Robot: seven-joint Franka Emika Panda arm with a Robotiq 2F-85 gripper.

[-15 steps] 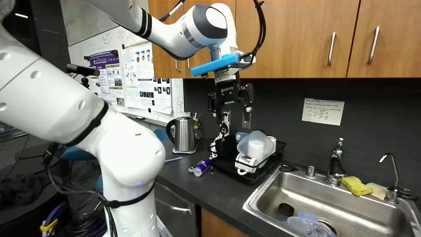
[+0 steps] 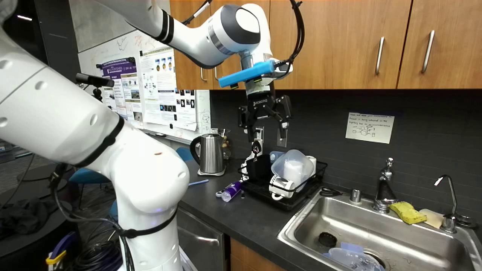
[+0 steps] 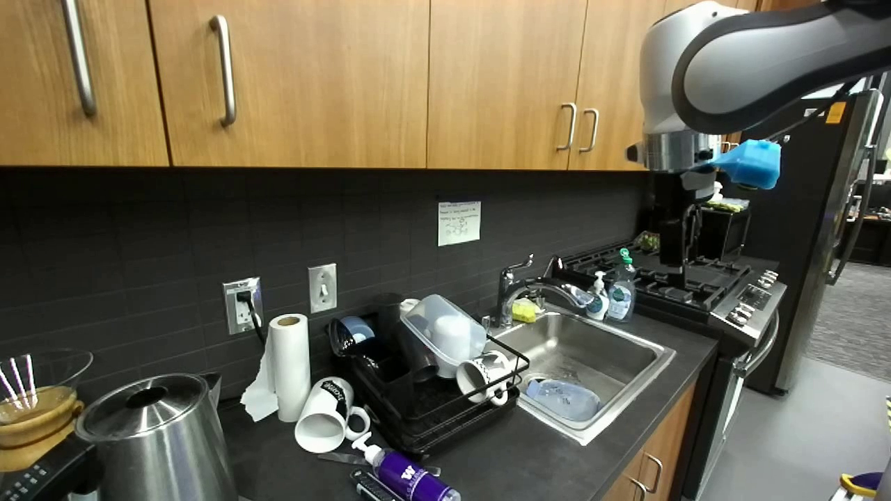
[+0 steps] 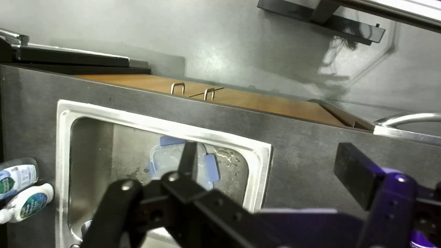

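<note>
My gripper [image 2: 267,137] hangs open in the air, pointing down, with nothing between its fingers. In the wrist view its two fingers [image 4: 358,175] stand far apart over the dark counter and the sink's edge. Exterior view 2 shows the gripper [image 3: 681,280] edge-on, so its gap is hidden there. Inside the steel sink [image 2: 311,216] lies a clear plastic container with blue clips [image 4: 212,167], partly covered by a finger in the wrist view. A black dish rack [image 3: 443,438] on the counter holds a white mug [image 3: 482,374] and a clear tub [image 3: 443,330].
A purple bottle [image 3: 409,476] lies in front of the rack, near a tipped white mug [image 3: 321,422]. A steel kettle [image 2: 211,153] stands farther along. Soap bottles [image 3: 620,288] stand beyond the sink, beside the stove [image 3: 710,288]. Wooden cabinets [image 2: 334,45] hang above the counter.
</note>
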